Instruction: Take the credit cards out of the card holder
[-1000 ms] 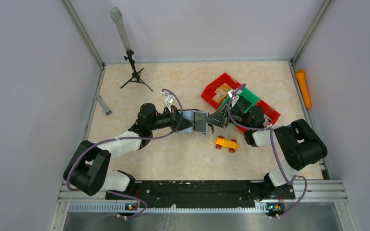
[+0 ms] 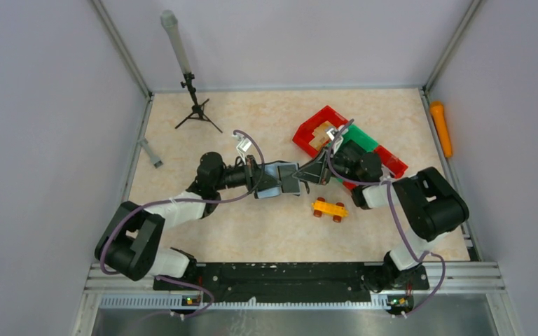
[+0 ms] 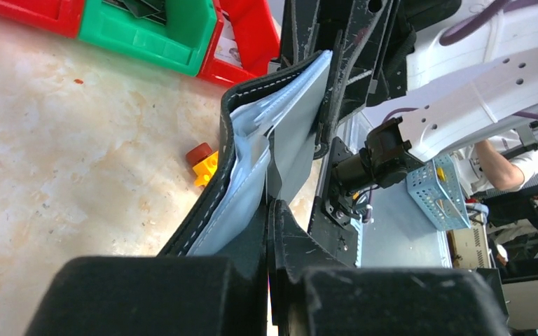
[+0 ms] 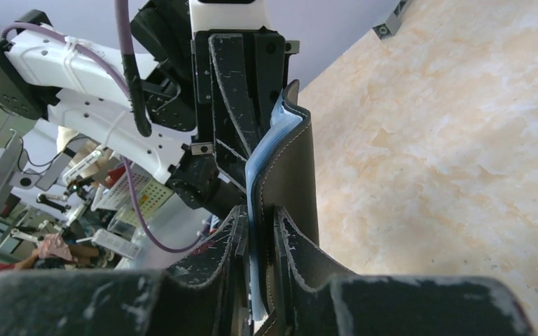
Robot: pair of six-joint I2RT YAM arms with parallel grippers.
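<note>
The card holder [image 2: 287, 178] hangs between my grippers, black outside with light-blue sleeves [image 3: 252, 182] and a grey panel [image 3: 294, 140] inside. My right gripper [image 2: 301, 174] is shut on the holder's right end, its leather and blue sleeve between the fingers. My left gripper [image 2: 270, 178] is shut at the other end, tips at the lower part of the sleeves and grey panel; whether anything thin is between them is unclear. I cannot tell whether cards are still in the sleeves.
Red [image 2: 306, 133] and green [image 2: 361, 138] bins stand behind my right arm. A yellow toy car [image 2: 329, 207] lies in front of the holder. A black tripod [image 2: 197, 108] stands at back left. The middle-left of the table is mostly clear.
My right gripper and the holder's right part have shifted and tilted slightly, with the right arm moving a little leftward. Otherwise little has changed.
</note>
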